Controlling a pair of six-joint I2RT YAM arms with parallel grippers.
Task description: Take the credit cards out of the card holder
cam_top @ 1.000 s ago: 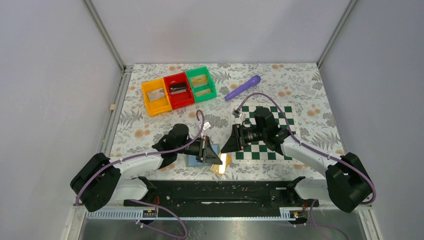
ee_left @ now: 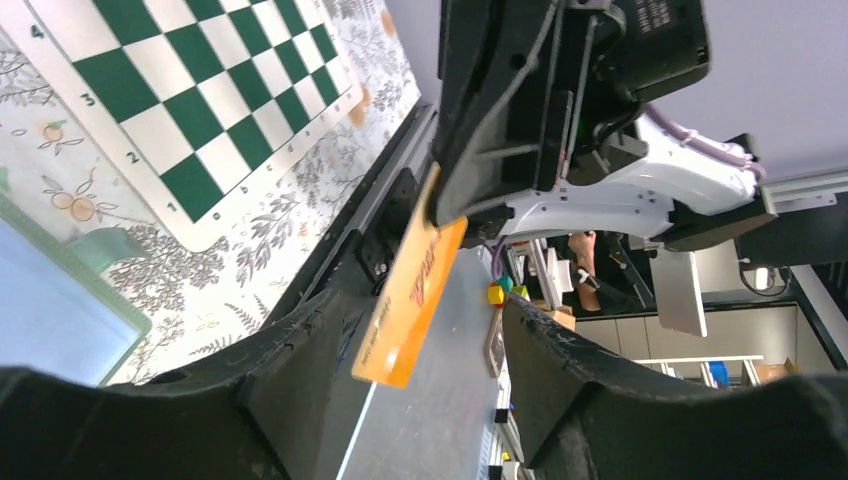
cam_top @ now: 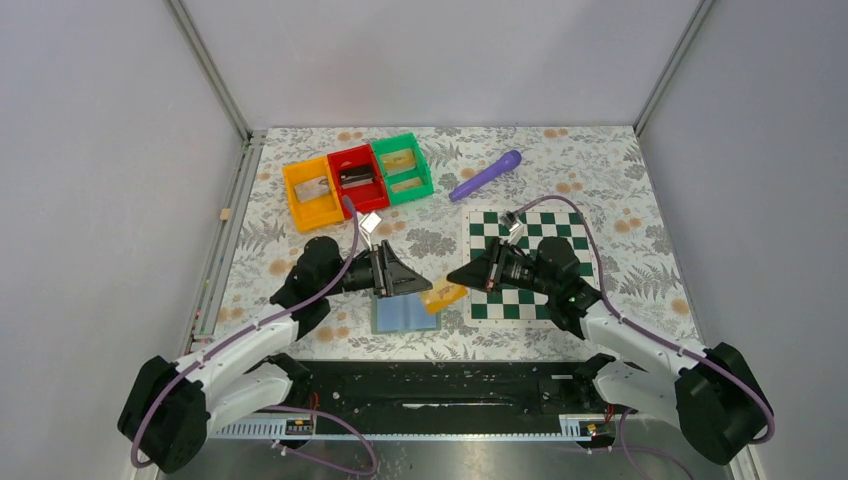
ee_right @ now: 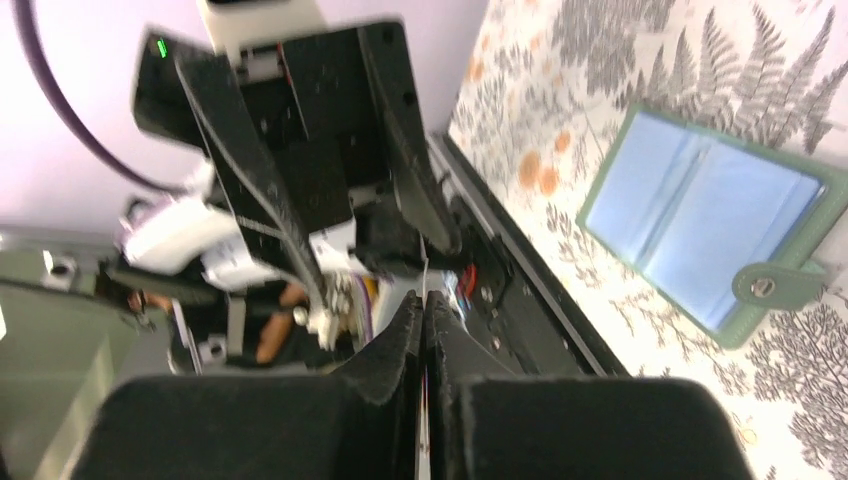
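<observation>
An orange card [cam_top: 445, 295] extends from my right gripper [cam_top: 455, 279], which is shut on it in the left wrist view. There the card [ee_left: 415, 300] hangs tilted, its free end lying across the gap between my left fingers without visible contact. My left gripper [cam_top: 428, 287] stands open close to the card's left side. In the right wrist view the right fingers [ee_right: 405, 375] are together and the card shows barely, edge-on. Spread on the table below the left gripper is the card holder [cam_top: 405, 313], pale blue inside with a green border and a strap [ee_right: 780, 286].
At the back left stand yellow [cam_top: 317, 213], red [cam_top: 366, 204] and green [cam_top: 413, 194] bins with flat items inside. A purple stick [cam_top: 484, 178] lies behind the green-and-white checkered board [cam_top: 510, 312]. The table's front edge is close to both grippers.
My left gripper has moved back and left, away from the right one, and its fingers have opened. The card now extends from the right gripper, which has shifted slightly back from the front edge.
</observation>
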